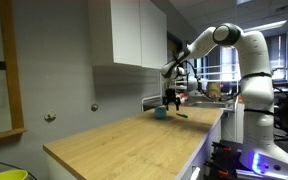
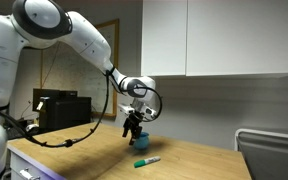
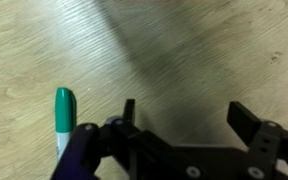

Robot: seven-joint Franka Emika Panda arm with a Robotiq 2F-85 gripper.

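Observation:
A green-capped marker [image 2: 147, 161] with a white barrel lies on the wooden table. In the wrist view, the marker [image 3: 64, 115] is left of the left finger, outside the gap. My gripper is open, with only bare tabletop between its fingers. A blue cup or bowl [image 1: 160, 113] stands on the table near the gripper [image 1: 171, 106]. In the second exterior view, the blue container [image 2: 142, 142] is partly hidden behind the gripper [image 2: 132, 133]. The gripper points down and appears to be above the table.
Long and mostly bare, the wooden tabletop [image 1: 109, 142] leaves free room on the near side. White cabinets [image 1: 129, 35] hang above its back edge. A dark boxy object [image 2: 67, 109] stands beyond the table.

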